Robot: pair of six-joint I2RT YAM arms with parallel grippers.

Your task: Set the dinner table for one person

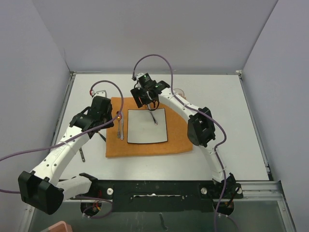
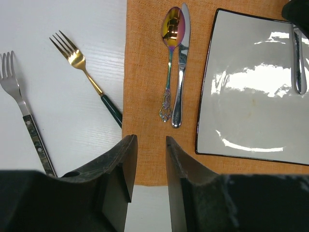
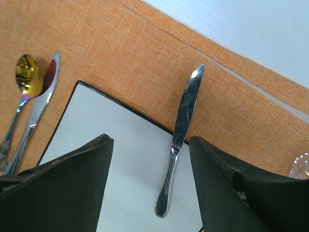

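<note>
An orange placemat holds a square white plate. A rainbow spoon and a silver knife lie beside the plate's left edge. Another knife lies across the plate's top edge, beneath my right gripper, which is open and empty. A gold fork with green handle and a steel fork lie left of the mat. My left gripper hangs over the mat's left side, fingers apart, nothing between them.
A clear glass stands right of the plate. The table is bare on the right.
</note>
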